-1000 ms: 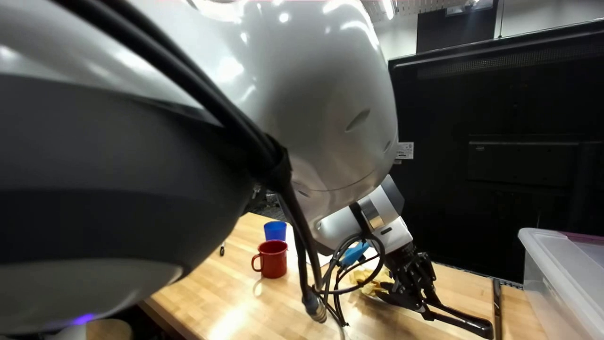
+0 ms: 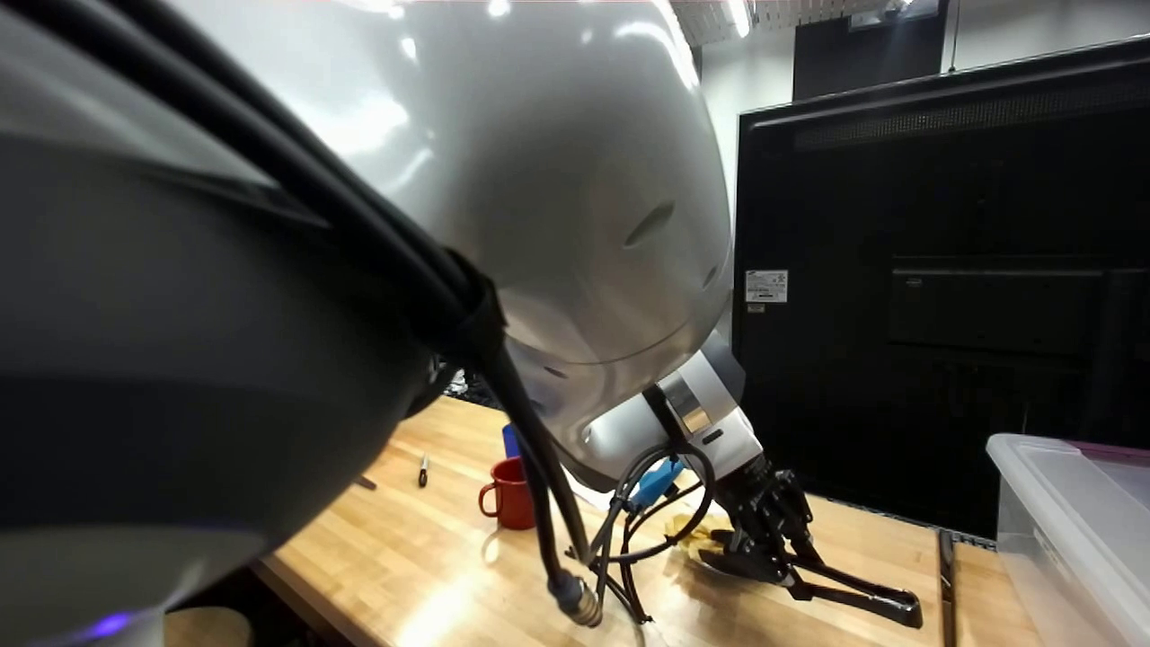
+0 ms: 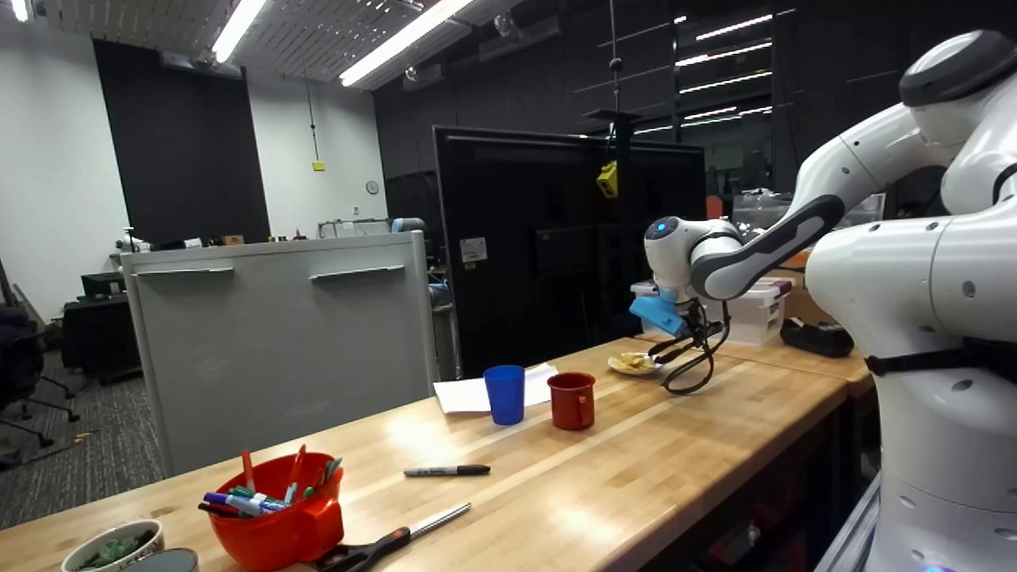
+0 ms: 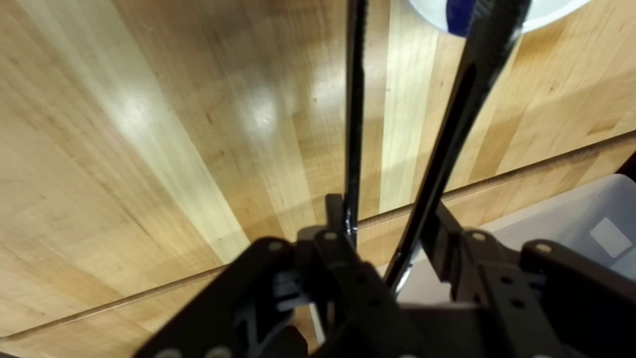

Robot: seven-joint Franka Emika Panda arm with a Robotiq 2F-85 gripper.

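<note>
A pair of long black tongs [image 4: 456, 119] sits between the fingers of my gripper, one pad against the outer side of each tong arm. Their two arms stand apart, with no food visible between them. In exterior view 1 my gripper [image 2: 784, 570] is low over the table's far end, the tongs' joined end [image 2: 903, 610] sticking out to the right. A plate of yellow chips [image 3: 629, 363] lies beside the gripper in exterior view 2. At the wrist view's top right, part of a white dish [image 4: 551, 13] with a dark blue patch shows behind a tong tip.
A red mug [image 3: 573, 401] and a blue cup [image 3: 505, 395] stand mid-table, near white paper [image 3: 462, 396]. A marker [image 3: 446, 470], scissors [image 3: 391, 539] and a red pen holder [image 3: 286, 543] lie nearer. A clear plastic bin [image 2: 1062, 518] is right of the gripper. Wood between mug and table front is clear.
The arm and gripper have shifted a little left in exterior view 1. The tong arms are spread about as much as before. The blue cup is now mostly hidden behind the arm's cable.
</note>
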